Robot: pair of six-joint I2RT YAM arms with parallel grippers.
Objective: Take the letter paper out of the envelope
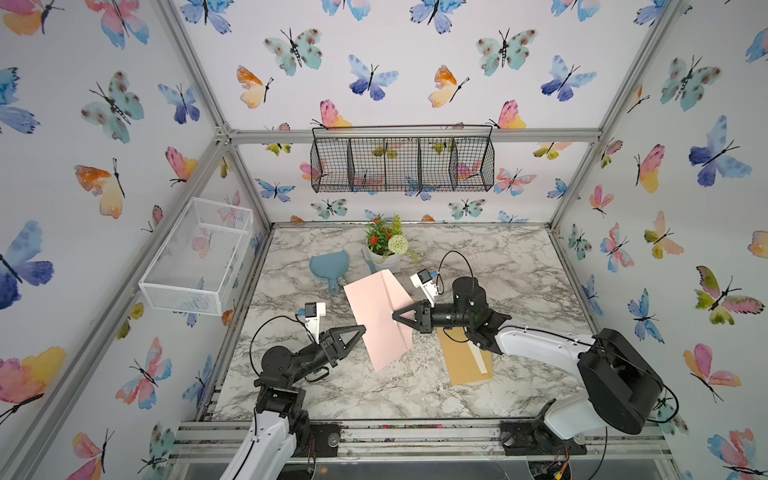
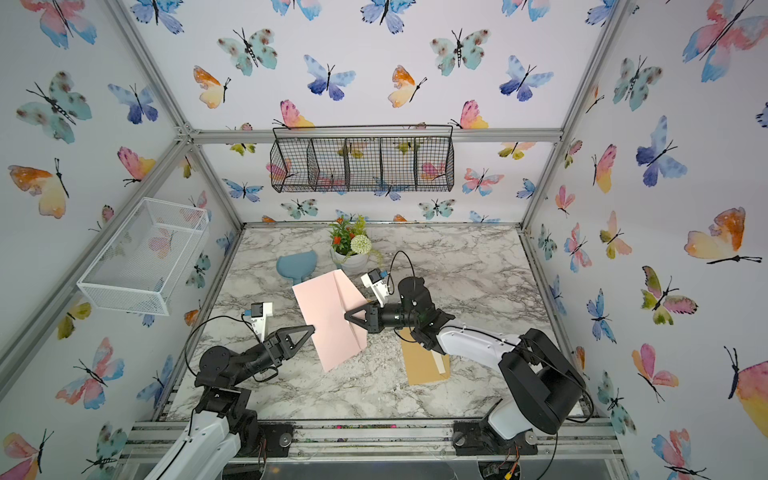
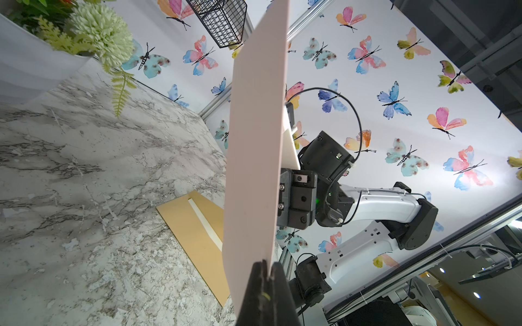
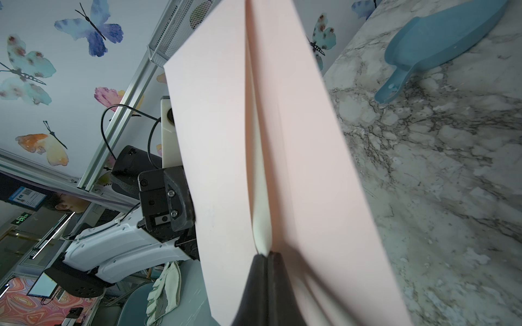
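A pink envelope [image 1: 376,316] is held up over the table, its left edge pinched by my left gripper [image 1: 364,329], which is shut on it. In the left wrist view the envelope [image 3: 252,163] stands nearly edge-on above the fingertips. My right gripper [image 1: 395,315] is shut against the other side, at the lengthwise opening. There a pale strip of letter paper [image 4: 261,214] shows in the gap of the envelope [image 4: 217,125] and runs down to the right gripper's tips [image 4: 265,255]. Whether these pinch the paper is not clear. The rest of the paper is hidden.
A tan envelope [image 1: 458,364] with a white strip lies on the table under the right arm. A blue dustpan [image 1: 329,267] and a potted plant [image 1: 386,246] stand farther back. The marble table's right rear [image 1: 512,272] is clear.
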